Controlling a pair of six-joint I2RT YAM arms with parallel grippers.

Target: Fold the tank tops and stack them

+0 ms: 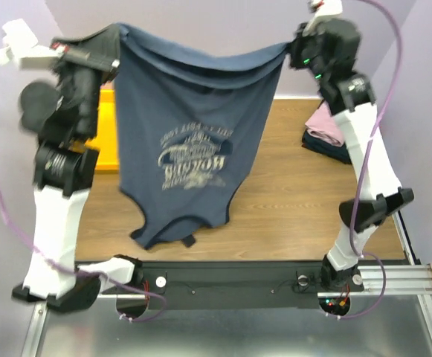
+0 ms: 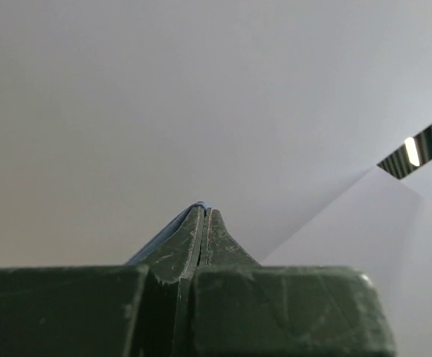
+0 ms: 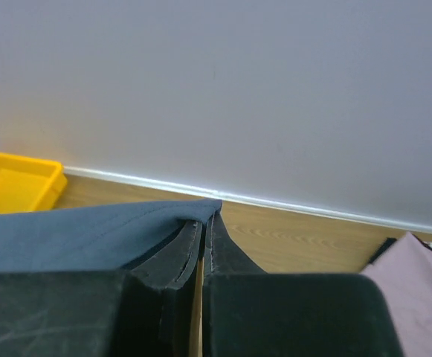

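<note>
A dark blue tank top [image 1: 193,119] with pale lettering hangs spread between my two grippers, its hem edge upward and its shoulder straps down towards the viewer's side of the table. My left gripper [image 1: 117,46] is shut on one top corner; in the left wrist view a bit of blue cloth [image 2: 175,223] pokes out at the fingertips. My right gripper [image 1: 290,53] is shut on the other corner, and the cloth [image 3: 82,236] runs off leftward from its tips in the right wrist view. Folded pink and dark garments [image 1: 325,126] lie stacked at the table's right.
A yellow tray [image 1: 107,134] stands at the left back, partly hidden by the left arm and cloth. Bare wooden table [image 1: 290,201] shows in the middle and right. Grey walls close off the back and sides.
</note>
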